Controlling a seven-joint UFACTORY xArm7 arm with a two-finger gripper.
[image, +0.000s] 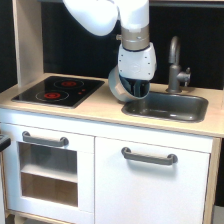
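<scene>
A grey, rounded metal-looking vessel (117, 88), perhaps a pot, is at the left end of the sink (188, 107). It appears tilted, with its open side turned toward the right. Over its right side, the arm points straight down, and the dark fingers of my gripper (138, 89) reach to the vessel's rim. The fingers overlap the vessel in this view, and their tips blend into its dark inside. Whether they are closed around the rim is too small to make out.
A dark faucet (175, 62) rises behind the sink on the right. The black cooktop (60, 91) with two red rings lies to the left, bare. Below the wooden counter (85, 116) are a white cabinet door (150, 190) and an open-looking compartment (48, 175).
</scene>
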